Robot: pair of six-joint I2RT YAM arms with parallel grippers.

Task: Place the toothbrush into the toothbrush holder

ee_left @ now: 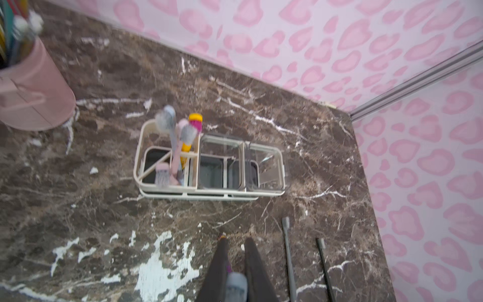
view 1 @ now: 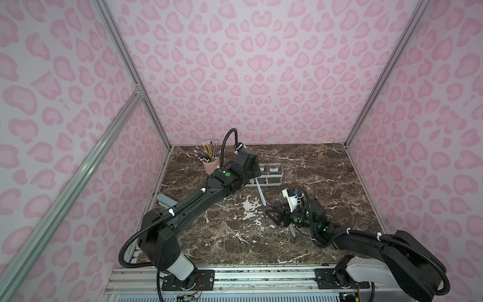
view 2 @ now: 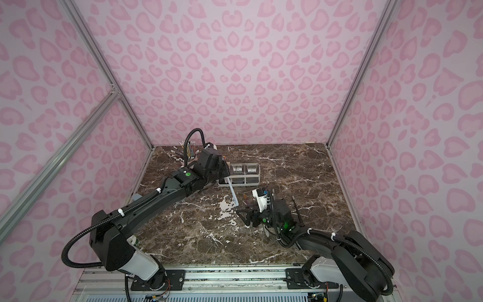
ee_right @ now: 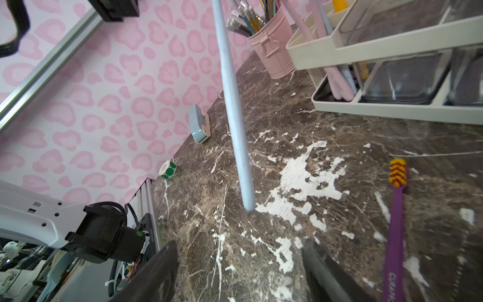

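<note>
A light blue toothbrush hangs handle-down from my left gripper (view 1: pixel 256 176), which is shut on it; its bristle head (ee_left: pixel 235 288) shows between the fingers in the left wrist view. The handle's lower end is free above the table. My right gripper stands open near that end, its fingers apart with nothing gripped. The cream toothbrush holder (ee_left: pixel 216 192) stands behind, with pink and grey-blue toothbrushes (ee_left: pixel 176 151) and a yellow-and-magenta one (ee_left: pixel 195 123) in its left compartment. Its middle and right compartments hold no brushes.
A purple toothbrush (ee_right: pixel 396 231) lies on the table, as do two darker ones (ee_left: pixel 288 251) to the right. A pink pencil cup (ee_left: pixel 37 90) stands left of the holder. A blue-grey object (ee_right: pixel 198 123) sits at the left edge.
</note>
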